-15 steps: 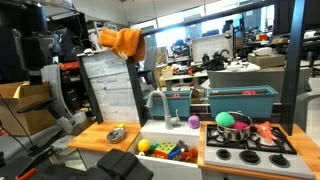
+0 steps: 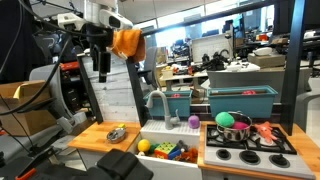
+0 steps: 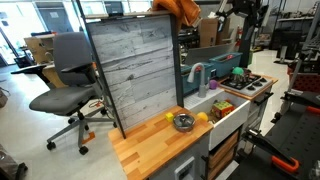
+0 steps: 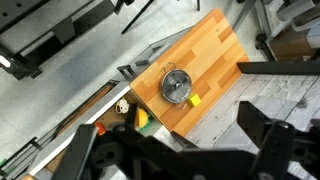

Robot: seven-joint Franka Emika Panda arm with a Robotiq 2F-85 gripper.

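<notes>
High at the upper left of exterior view 1, my gripper (image 2: 95, 72) hangs well above the counter, its fingers pointing down. It is open, and nothing shows between its fingers in the wrist view. Below lies a wooden counter (image 4: 211, 54) bearing a silver metal pot (image 4: 176, 86), apart from the gripper. Beside the pot sits a small yellow object (image 4: 194, 100). The sink (image 3: 228, 122) holds several coloured toy items. A second pot (image 2: 232, 133) stands on the stove (image 2: 247, 151), with a green round item (image 2: 224, 119) at its top.
An orange cloth (image 2: 127, 42) hangs over the top of the grey wood-look panel (image 3: 135, 72). A faucet (image 2: 158, 101) rises behind the sink. Teal bins (image 2: 243, 104) stand at the back. Bare wood surrounds the silver pot.
My arm has moved right across exterior view 1, from the left edge toward the cloth and panel, and looks smaller. The counter items have not moved.
</notes>
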